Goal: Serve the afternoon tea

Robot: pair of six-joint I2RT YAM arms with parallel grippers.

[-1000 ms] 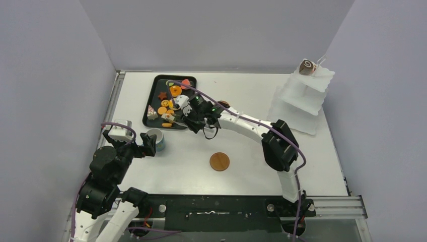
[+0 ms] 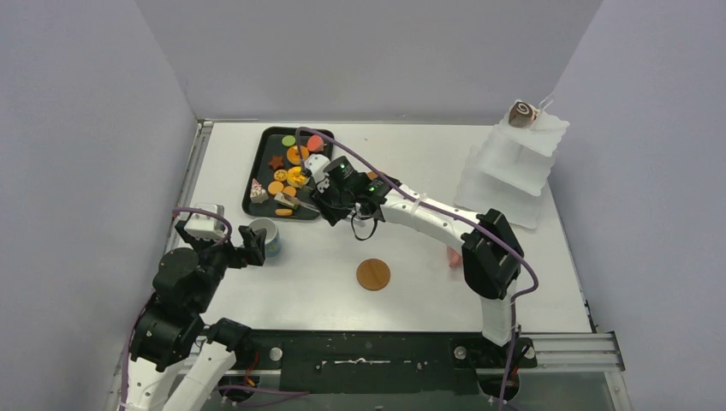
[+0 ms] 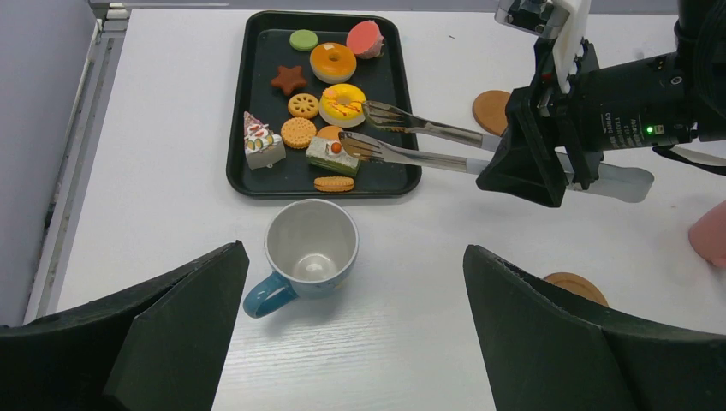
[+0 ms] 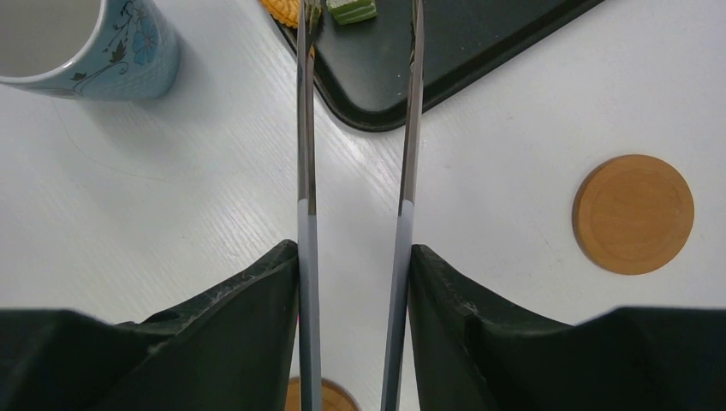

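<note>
My right gripper is closed against both arms of metal tongs [image 3: 445, 131], and the arms stand spread apart. In the left wrist view their fork-like tips reach over the black tray [image 3: 233, 145], close to a green-sided cake slice [image 3: 336, 159] and a yellow ring donut [image 3: 342, 106]. That slice [image 4: 352, 8] shows between the tong arms in the right wrist view, with no grip on it visible. My left gripper is open and empty; a white and blue mug [image 3: 312, 241] appears between its fingers, standing on the table.
Several other play sweets lie in the tray, including a cake wedge [image 3: 263, 145] and an orange donut [image 3: 332, 62]. A white tiered stand [image 2: 514, 163] with a brown roll [image 2: 521, 115] rises at the right. A wooden disc [image 2: 373, 274] lies on the clear front middle.
The right arm's elbow has shifted right, uncovering a pink object on the table. The right gripper and tongs have shifted slightly over the tray. The left arm has stayed still.
</note>
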